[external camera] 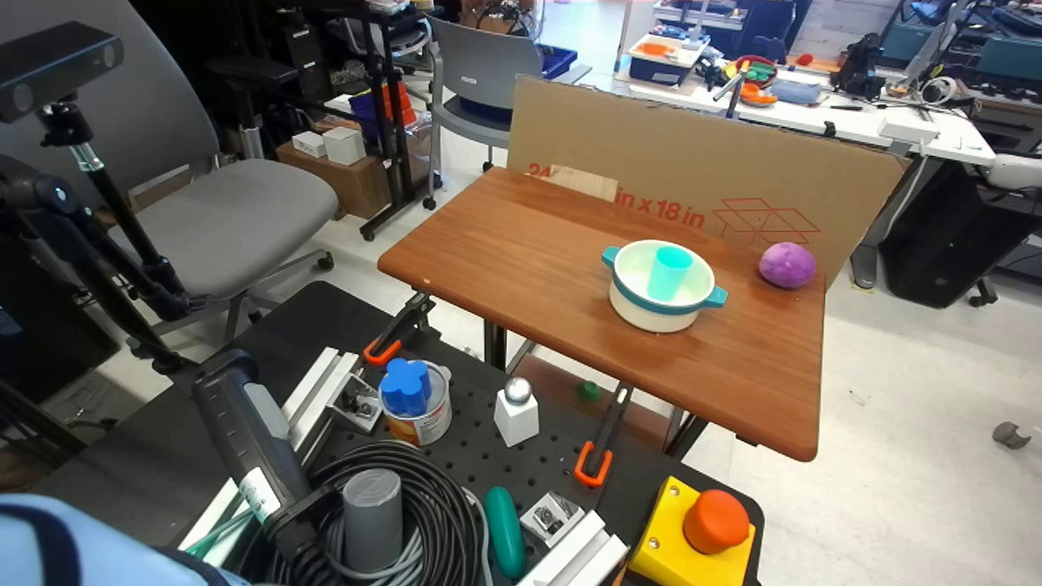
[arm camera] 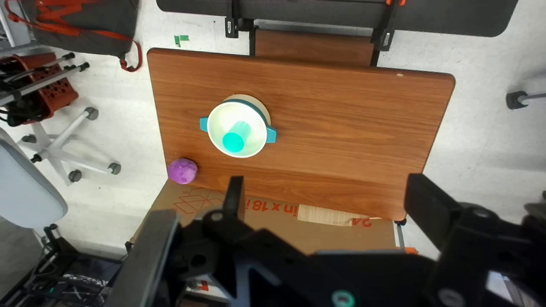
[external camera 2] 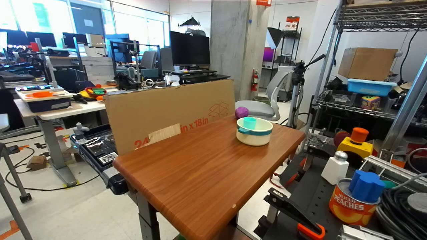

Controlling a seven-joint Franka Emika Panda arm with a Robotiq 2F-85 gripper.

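A cream pot with teal handles (external camera: 632, 308) stands on the brown table (external camera: 508, 244), toward its right side in exterior view 1. Inside the pot sits a turquoise cup (external camera: 669, 273), which stands upright. Near the table's corner by the cardboard lies a purple ball (external camera: 787, 264), apart from the pot. Seen from above in the wrist view, the pot (arm camera: 217, 125) and ball (arm camera: 182, 171) are on the left half of the table. My gripper is open high over the table's cardboard side, its fingers wide apart and empty. Neither exterior view shows the gripper.
A cardboard sheet (external camera 2: 172, 108) stands upright along the table's far edge. The black cart (external camera: 469, 420) in front carries a peach can (external camera 2: 352, 204), a white shaker (external camera 2: 335, 168), coiled cables and a yellow box with a red button (external camera: 718, 521). Much of the tabletop is bare.
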